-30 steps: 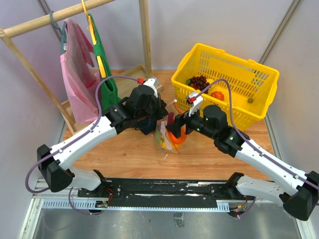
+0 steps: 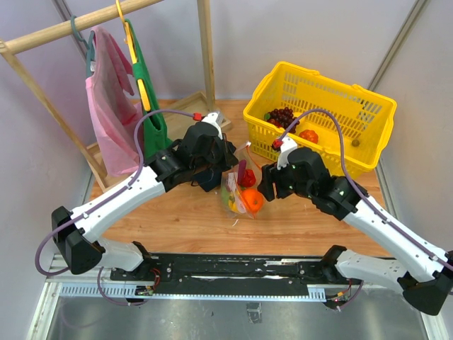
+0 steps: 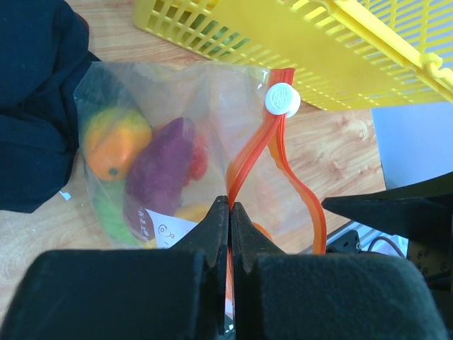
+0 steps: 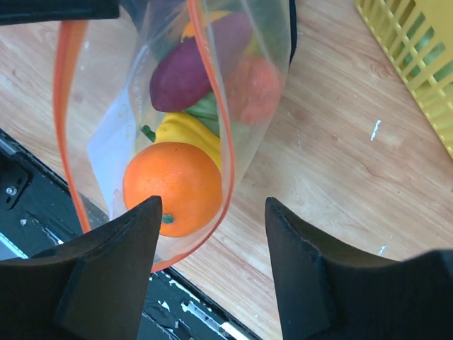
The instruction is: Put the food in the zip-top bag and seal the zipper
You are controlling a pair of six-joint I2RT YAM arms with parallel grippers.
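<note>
The clear zip bag [image 2: 233,195] stands on the table, holding an orange [image 4: 172,185], a yellow pepper [image 4: 191,131], a purple eggplant [image 3: 156,170] and other produce. My left gripper is shut on the orange zipper edge [image 3: 248,159] at the bag's top, beside its white slider [image 3: 282,100]. My right gripper is part open just beside the bag's open mouth on the right, its fingertips apart below the orange, with nothing clearly between them.
A yellow basket [image 2: 318,85] with grapes and other produce stands behind at the right. Dark cloth [image 3: 35,127] lies beside the bag, and a wooden rack [image 2: 99,13] with hanging bags is at left. The front table is clear.
My right gripper has drawn back slightly rightward from over the bag's mouth, showing more of the orange. The left arm stays in nearly the same place.
</note>
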